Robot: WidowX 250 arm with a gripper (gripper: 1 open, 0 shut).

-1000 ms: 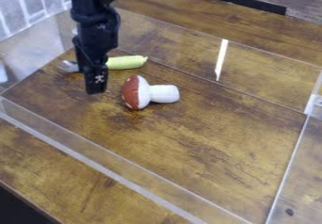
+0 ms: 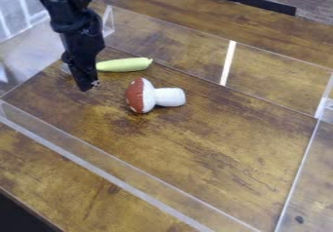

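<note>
My gripper (image 2: 81, 78) hangs low over the wooden tray floor at the upper left, dark against the wood; whether its fingers are open or shut is hard to make out. Just to its right lies the pale green handle of a metal spoon. Further right and nearer, a red and white mushroom toy (image 2: 152, 96) lies on its side with its white stem pointing right.
Clear plastic walls (image 2: 307, 168) bound the work area. The centre and right of the wooden floor (image 2: 221, 153) are bare, apart from a thin white strip (image 2: 229, 62) toward the back.
My arm and gripper have moved left, away from the mushroom toy, to beside the left end of the spoon's green handle. The spoon and the mushroom toy look unmoved.
</note>
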